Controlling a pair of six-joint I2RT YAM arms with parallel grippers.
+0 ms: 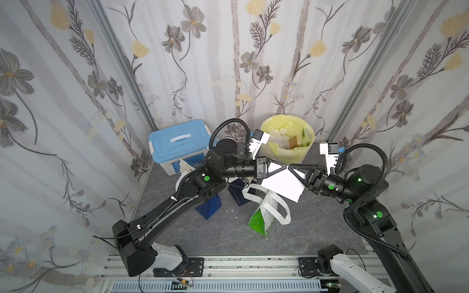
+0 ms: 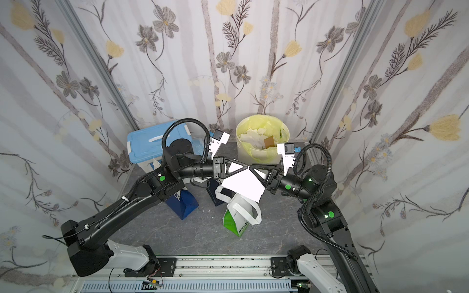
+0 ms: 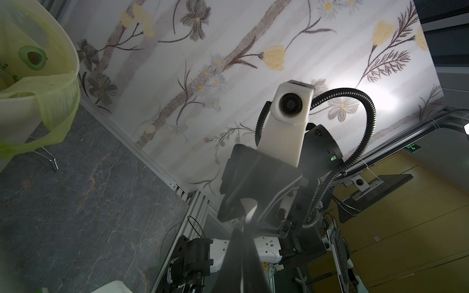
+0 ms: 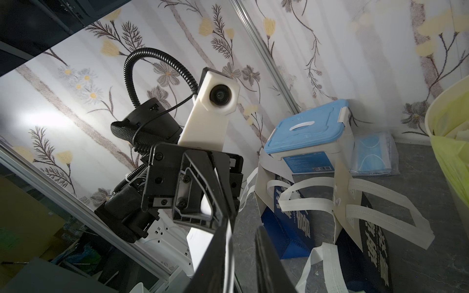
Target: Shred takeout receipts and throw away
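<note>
A white sheet of paper hangs in midair between the two grippers, over the table. My left gripper is shut on its upper left part. My right gripper faces it from the right, its fingertips at the upper edge of the sheet; in the right wrist view its fingers are part open, and whether they touch the paper is unclear. The bin with a yellow liner stands behind, holding paper scraps and a brown piece.
A lidded storage box is at back left. Bags stand below the grippers: blue, dark blue, white-and-green. A packet of masks lies by the box. Grey table is clear at right.
</note>
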